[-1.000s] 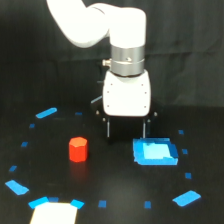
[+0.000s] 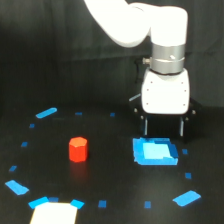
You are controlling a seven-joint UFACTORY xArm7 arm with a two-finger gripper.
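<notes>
My gripper [image 2: 164, 128] points straight down at the right of the view, its two thin fingers wide apart with nothing between them. Just below it in the image lies a white patch [image 2: 157, 151] framed by blue, flat on the dark table; whether the fingertips touch it cannot be told. A small red block with a hexagonal outline [image 2: 78, 150] stands to the left, well away from the gripper.
At the bottom left edge a pale block [image 2: 53, 213] is partly cut off, with blue strips around it. Blue tape strips [image 2: 186, 198] and several small blue marks are scattered over the black table. Between the red block and the blue frame the surface is clear.
The arm and gripper have shifted to the right, from left of the blue-framed patch to above it in the image. The fingers stay apart, and the red block has not moved.
</notes>
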